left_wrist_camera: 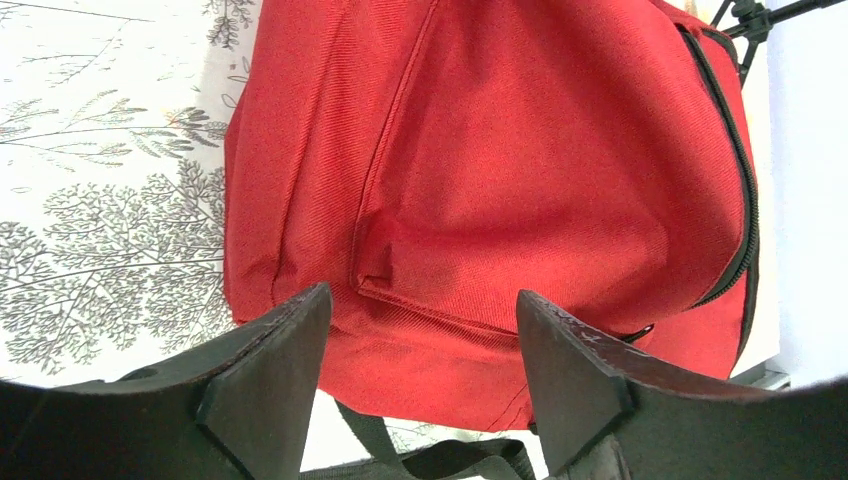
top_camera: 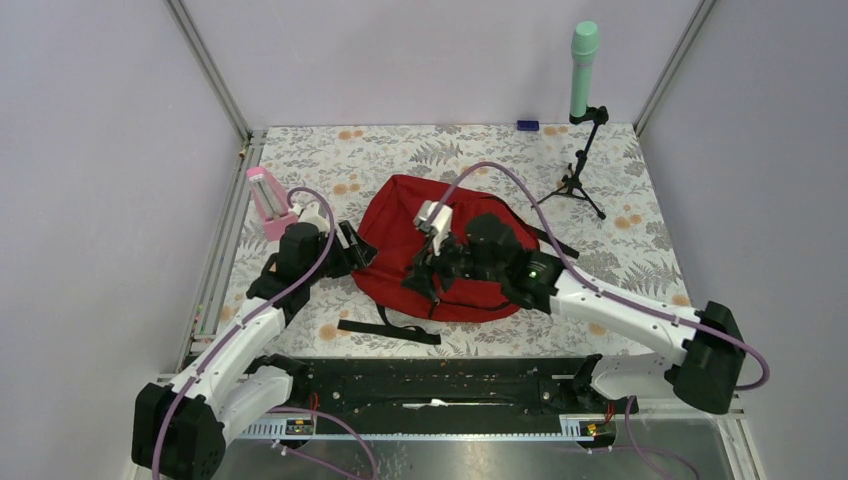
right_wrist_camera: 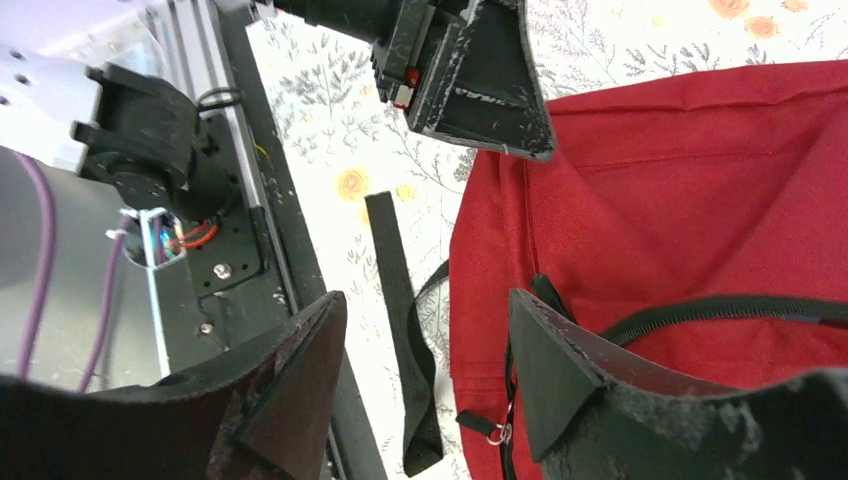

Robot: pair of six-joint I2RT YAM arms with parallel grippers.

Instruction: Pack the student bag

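A red student bag (top_camera: 392, 240) with black zippers lies flat in the middle of the table. My left gripper (top_camera: 365, 246) is over its left edge; in the left wrist view its fingers (left_wrist_camera: 285, 345) stand apart with nothing between them. Low over the front of the bag is my right gripper (top_camera: 422, 287). Its fingers (right_wrist_camera: 300, 350) are spread, one beside the front zipper pull (right_wrist_camera: 497, 433), which is not gripped. The arm hides part of the bag's middle from above. At far left lies a pink case (top_camera: 275, 209) with a clear window.
A black strap (top_camera: 390, 332) trails from the bag's front edge. At the back right stands a black tripod (top_camera: 572, 185) with a mint green cylinder (top_camera: 584, 65). A small dark blue block (top_camera: 527, 125) sits at the back edge. The back left table is clear.
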